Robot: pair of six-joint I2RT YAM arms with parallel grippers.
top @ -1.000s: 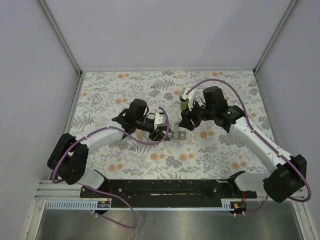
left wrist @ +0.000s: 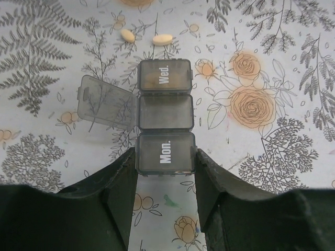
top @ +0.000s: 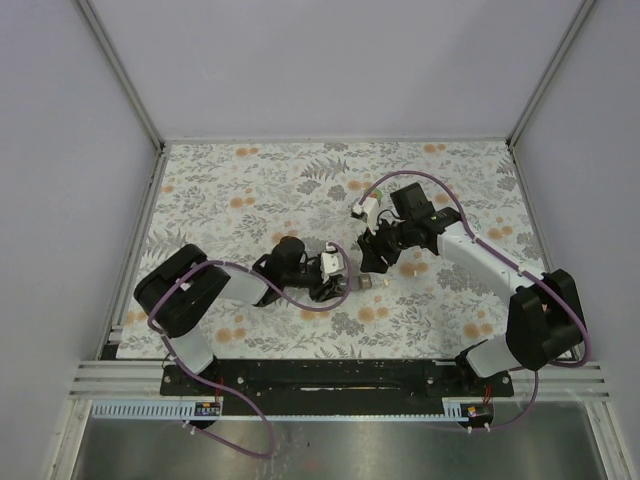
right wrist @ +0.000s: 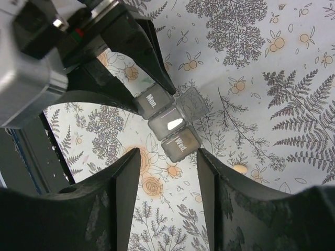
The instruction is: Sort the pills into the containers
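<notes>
A grey, see-through pill box [left wrist: 166, 112] is held at its "Mon." end, with my left gripper shut on it. The middle lid [left wrist: 107, 103] stands open to the side, and that compartment looks empty in the left wrist view. The "Mon." and "Wed." lids are closed. Beyond the "Wed." end, a yellow pill [left wrist: 127, 35] and a paler pill [left wrist: 162, 40] lie on the table. Another view of a pill [right wrist: 240, 169] shows it right of the box. My right gripper is open, with nothing held, above the box's "Wed." side.
A green object [top: 376, 196] behind the right gripper is mostly covered by it. The flowered table [top: 230, 190] is clear at the back left and right. Both arms [top: 180, 290] crowd close together over the middle. A dark front edge [top: 320, 375] borders the table.
My left gripper has brought the pill box forward, away from the back, turning it; the pills now show beyond its "Wed." end. The right arm's elbow has swung inward, its gripper moving well down.
</notes>
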